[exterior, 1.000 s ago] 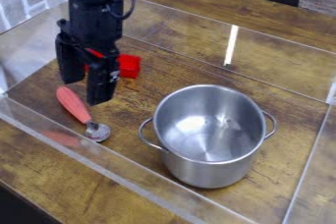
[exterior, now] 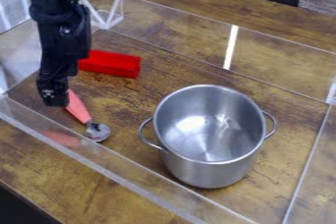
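Observation:
My black gripper (exterior: 53, 88) hangs at the left, open, low over the handle end of a red-handled utensil (exterior: 77, 108) with a round silver head, lying on the wooden table. A red block (exterior: 113, 64) lies behind it, to the right of the gripper. A steel pot (exterior: 210, 135) with two side handles stands at the right front.
Clear panels border the work area (exterior: 184, 61) along the left, front and right. The table between block and pot is bare, as is much of the back.
My gripper has moved leftward to over the utensil's handle end, uncovering more of the red block. The utensil, block and pot look unmoved.

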